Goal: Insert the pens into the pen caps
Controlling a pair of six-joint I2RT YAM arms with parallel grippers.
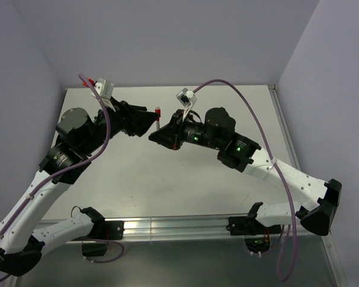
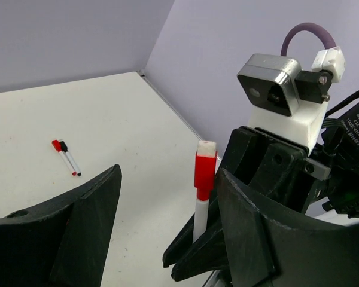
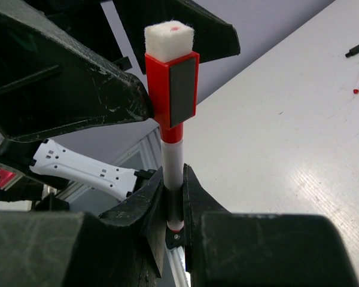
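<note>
A white pen (image 3: 173,156) with a red, eraser-topped cap (image 3: 161,89) stands upright in my right gripper (image 1: 155,137), whose fingers close on its white barrel. How far the cap is seated I cannot tell. My left gripper is open around the cap's height; in the left wrist view the red cap (image 2: 204,171) is near its right finger. One left finger (image 3: 102,98) appears to touch or overlap the cap's side. A red-capped pen (image 2: 63,156) and a black-capped pen (image 2: 70,156) lie side by side on the table.
The white table (image 1: 185,185) is largely bare around and below the grippers. Both grippers are very close together over its middle. Grey walls (image 1: 167,42) stand at the back and sides.
</note>
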